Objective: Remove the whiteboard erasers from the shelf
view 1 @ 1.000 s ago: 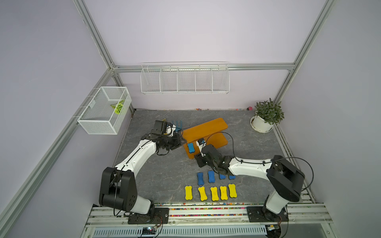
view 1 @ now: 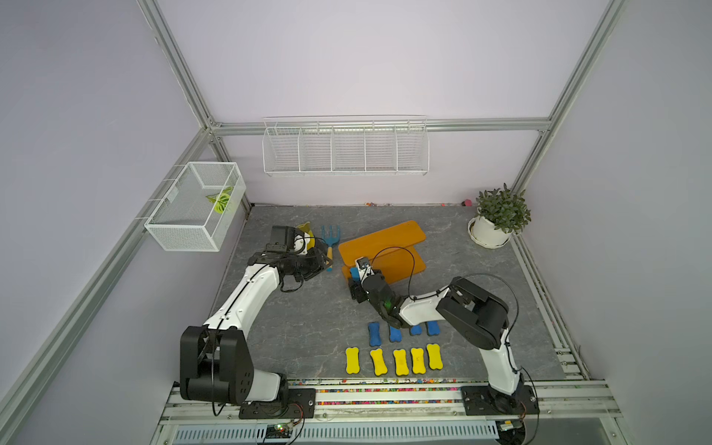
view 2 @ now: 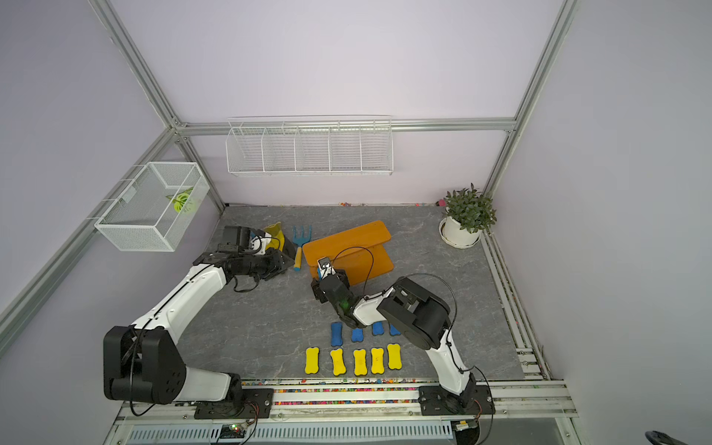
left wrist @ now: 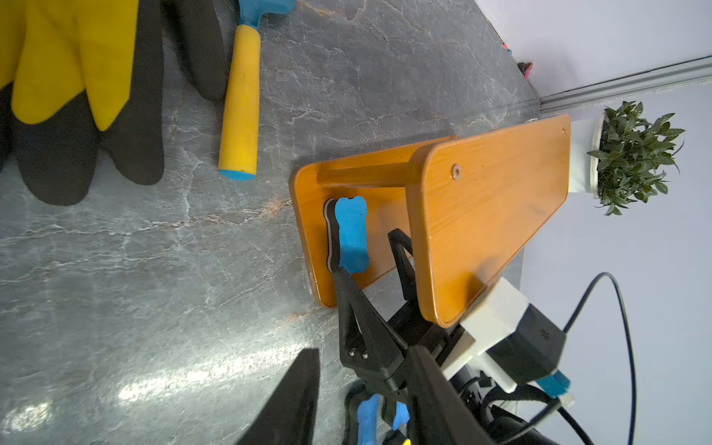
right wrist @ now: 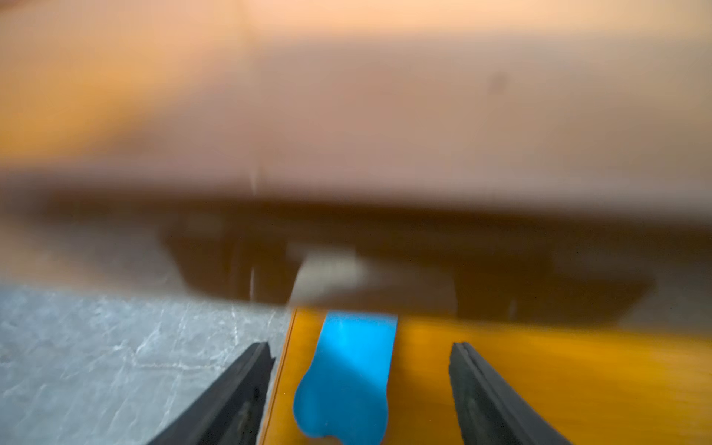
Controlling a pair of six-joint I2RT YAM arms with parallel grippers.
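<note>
An orange wooden shelf (view 1: pixel 382 233) lies at the table's centre. A blue eraser (left wrist: pixel 351 230) rests on its lower board, at the left end. My right gripper is at the shelf's opening, open, its fingers either side of that eraser in the right wrist view. My left gripper hangs open left of the shelf, near the gloves, with nothing held. Several blue erasers (view 1: pixel 373 333) and a row of yellow erasers (view 1: pixel 400 361) lie on the table's front part.
Yellow-black gloves (left wrist: pixel 66 66) and a yellow-handled rake (left wrist: pixel 239 104) lie left of the shelf. A potted plant (view 1: pixel 500 215) stands at the back right. A mesh basket (view 1: pixel 193 233) hangs on the left wall. The front left table is clear.
My right gripper has moved left and rearward onto the shelf's blue eraser. The left arm has drawn slightly to the left, away from the shelf.
</note>
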